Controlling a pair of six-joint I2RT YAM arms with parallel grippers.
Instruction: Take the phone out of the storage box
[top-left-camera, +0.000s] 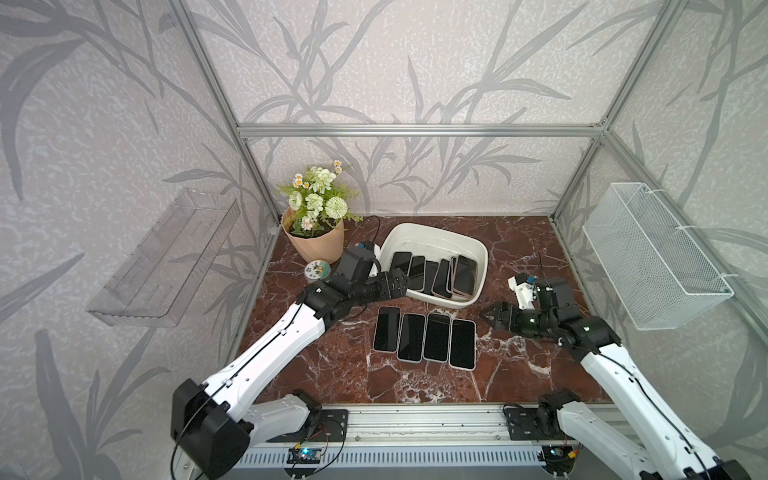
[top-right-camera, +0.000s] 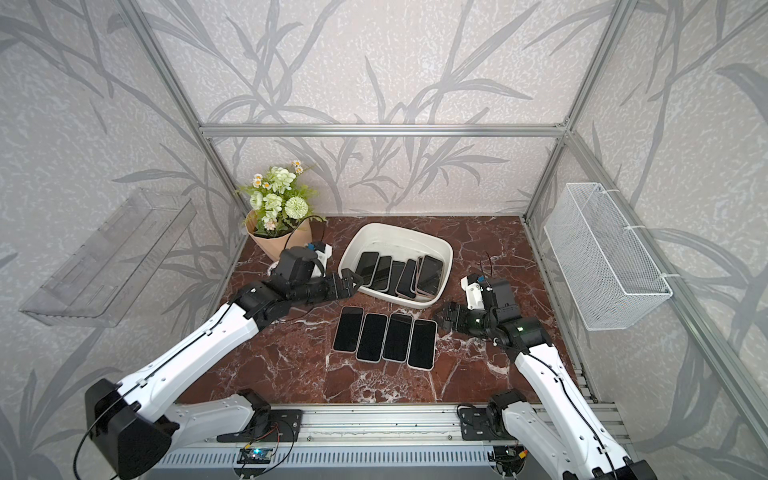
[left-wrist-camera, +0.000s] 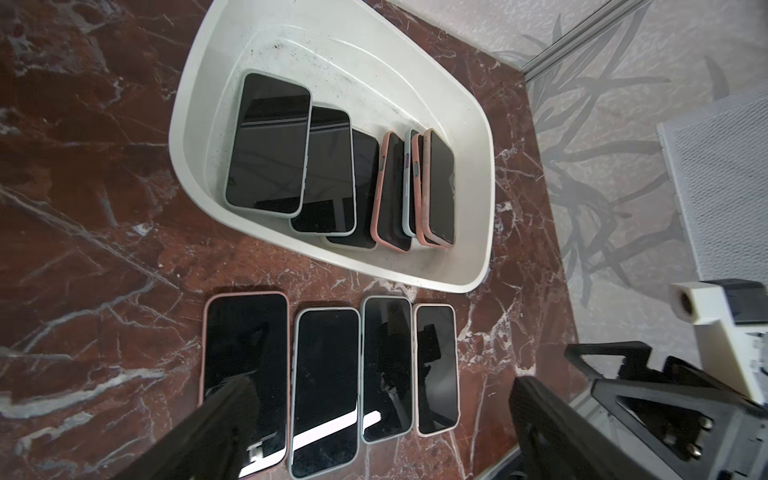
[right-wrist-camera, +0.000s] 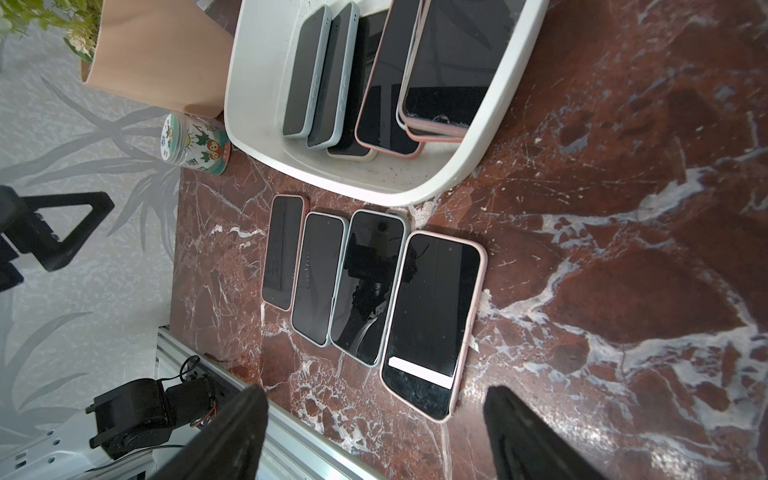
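Note:
The white storage box (top-left-camera: 432, 233) holds several phones, some stacked or overlapping, such as a light-cased one (left-wrist-camera: 268, 144) at its left end. A row of several phones (top-left-camera: 410, 336) lies on the table in front of it. My left gripper (top-left-camera: 393, 281) is over the box's front left edge, open with nothing between its fingers; its wrist view looks down on box and row. My right gripper (top-left-camera: 497, 317) stands right of the row, below the box's right end, fingers apart and empty.
A flowerpot (top-left-camera: 313, 244) and a small canister (top-left-camera: 317, 270) stand at the left. A clear tray (top-left-camera: 164, 264) and wire basket (top-left-camera: 656, 256) hang on the side walls. The marble table (top-left-camera: 524, 248) is clear at the back right.

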